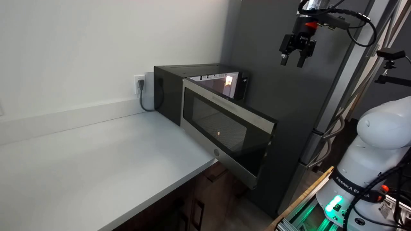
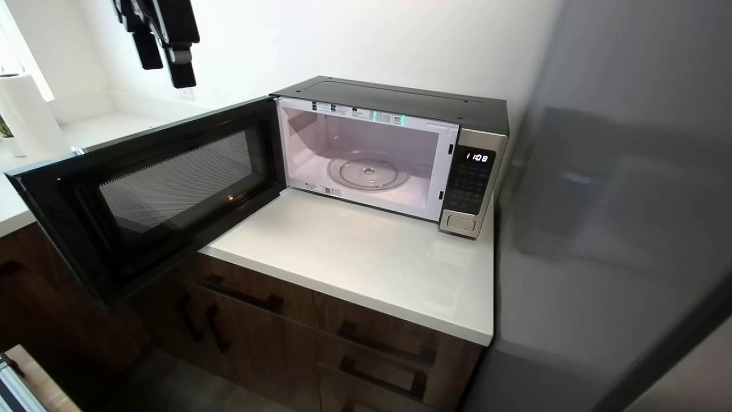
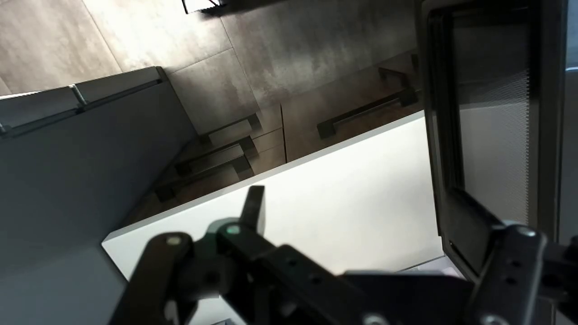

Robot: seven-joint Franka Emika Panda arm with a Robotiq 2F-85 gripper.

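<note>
The microwave (image 2: pixel 473 106) sits on the white counter with its black-framed door (image 2: pixel 75 233) swung wide. Inside its lit cavity lies a round glass turntable (image 2: pixel 368 171) with nothing on it. High above the counter and clear of the door, my gripper (image 1: pixel 292 61) points downward. A gap shows between its two fingers, and they hold nothing. From the wrist, the inner side of the door (image 3: pixel 490 124) appears at the right; dark gripper parts cover the lower part of that view.
A tall grey refrigerator (image 1: pixel 266 73) stands right beside the microwave. The white counter (image 1: pixel 88 165) left of the microwave is bare. Past its front edge juts the open door, above dark wooden drawers (image 2: pixel 261 336). A power cord (image 1: pixel 141 96) runs to a wall outlet.
</note>
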